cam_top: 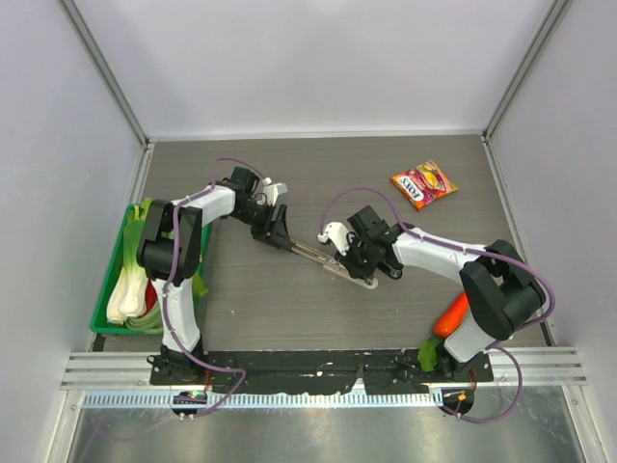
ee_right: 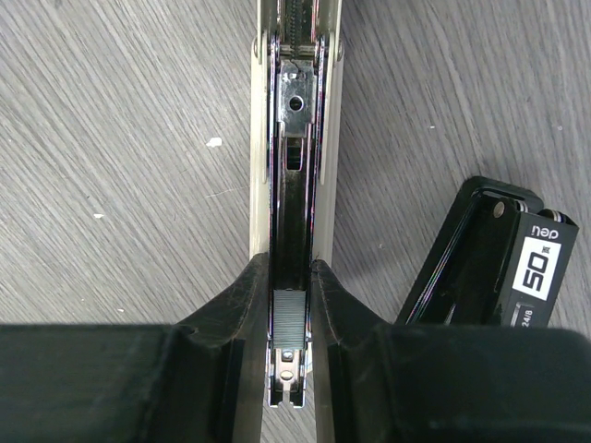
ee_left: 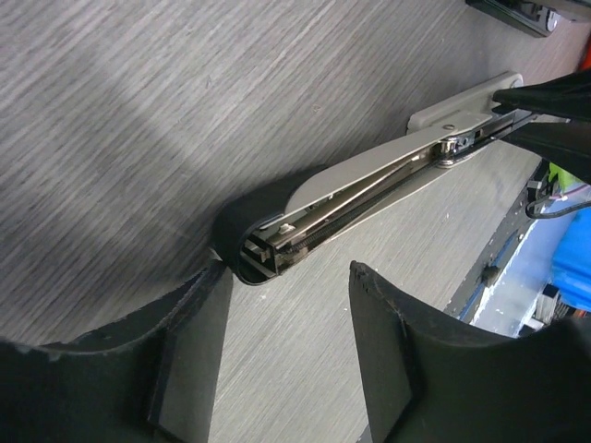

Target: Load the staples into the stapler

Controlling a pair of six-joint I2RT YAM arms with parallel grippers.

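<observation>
The long metal stapler (ee_left: pixel 369 177) lies unfolded on the table, its cover swung back toward my left gripper and its black-capped end (ee_left: pixel 263 205) nearest it. My left gripper is open at that end; one finger appears to be right by the cap, the other stands apart. On the opposite end, my right gripper is shut on the stapler's narrow magazine, a finger against each side. A strip of staples (ee_right: pixel 289 318) shows in the magazine between and just past these fingertips. The top view shows the stapler (cam_top: pixel 313 253) slanting between both grippers.
Close beside the right gripper is a black item (ee_right: pixel 499 263) with a white label. A snack bag (cam_top: pixel 424 184) lies at the back right, a carrot (cam_top: pixel 451 315) at the front right. A green basket (cam_top: pixel 100 307) of vegetables stands left. The table's front middle is clear.
</observation>
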